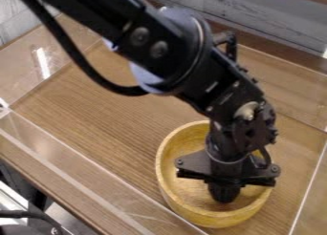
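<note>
The black gripper (225,189) is down inside a round yellow bowl (181,200) at the lower right of the camera view. Its fingertips sit low near the bowl's floor and appear close together; nothing can be seen between them. The wrist and body of the arm hide much of the bowl's back and right interior.
The wooden tabletop (109,115) is clear to the left of the bowl. A white panelled wall (274,33) runs along the back, and the table's edge with dark cables lies at the lower left.
</note>
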